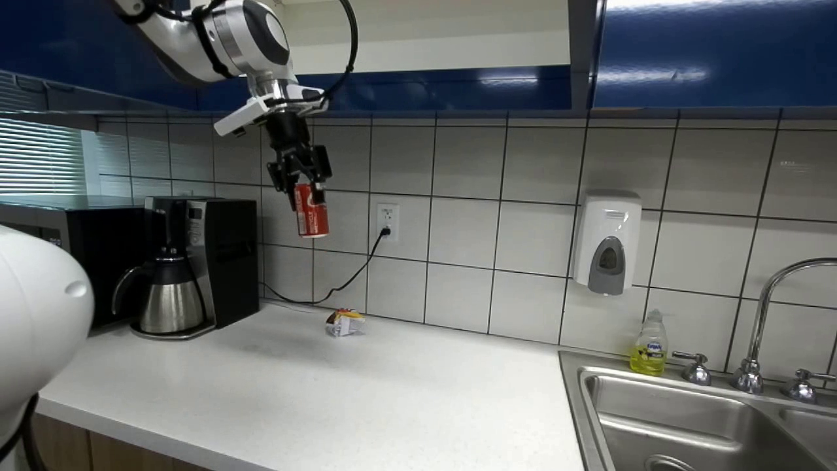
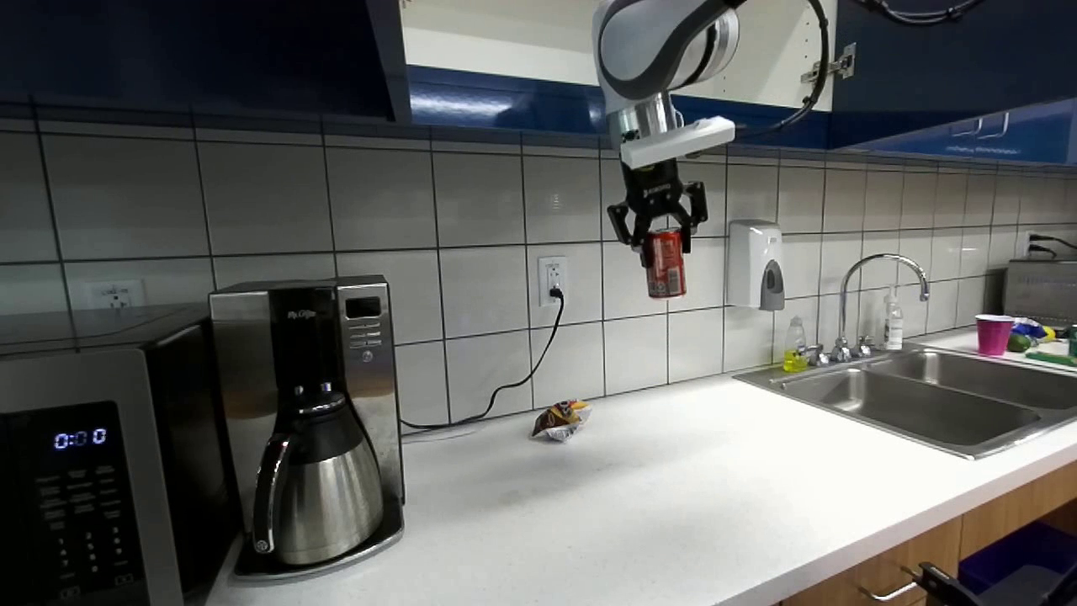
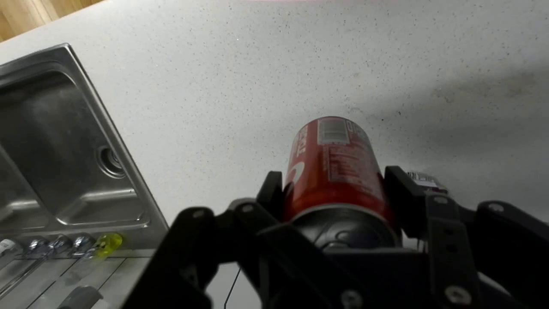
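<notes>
A red soda can [image 1: 311,212] hangs well above the counter, its upper end between the fingers of my gripper [image 1: 302,176]. In exterior view 2 the can [image 2: 665,268] is nearly upright, and the gripper [image 2: 661,231] grips it from above. The wrist view shows the can [image 3: 334,165] with one black finger [image 3: 271,195] on its left and another on its right, both close against its sides. Beneath it the white counter [image 2: 606,505] has a crumpled snack bag on it.
Overhead is an open cabinet with a blue bottom edge [image 1: 439,91]. A crumpled snack bag [image 2: 561,420] lies near the tiled wall. The coffee maker [image 2: 308,424] and microwave [image 2: 91,454] stand left; the steel sink [image 1: 588,408] and soap bottle [image 1: 649,345] are right. Mid-counter is free.
</notes>
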